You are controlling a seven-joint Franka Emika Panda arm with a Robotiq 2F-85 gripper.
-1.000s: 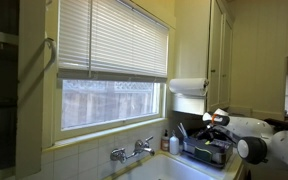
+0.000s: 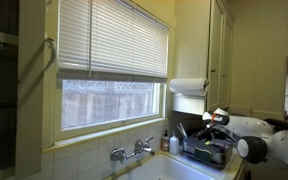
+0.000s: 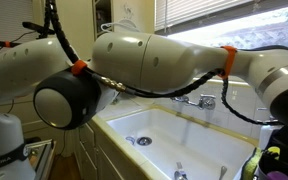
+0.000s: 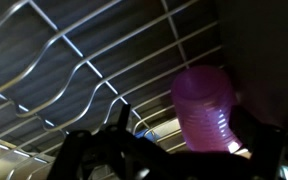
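Observation:
A glossy pink-magenta cup-like object [image 4: 204, 105] sits in the wire dish rack [image 4: 89, 60] in the wrist view. My gripper is open above the rack, its dark fingers well apart. The pink object lies between and beyond them, nearer the right finger; whether that finger touches it, I cannot tell. From outside, the arm [image 2: 249, 128] reaches in from the right over the rack [image 2: 206, 150] beside the sink; the fingers are too small to make out there.
A white sink [image 3: 184, 140] lies beside the rack, its faucet [image 2: 134, 150] on the tiled wall. Soap bottles [image 2: 174, 144] stand near the rack. Above hang a paper towel roll [image 2: 188, 86] and a cabinet [image 2: 199, 50]. A dark surface [image 4: 264, 45] borders the rack closely.
The arm over the rack has shifted very slightly; nothing else visibly differs in exterior view 1.

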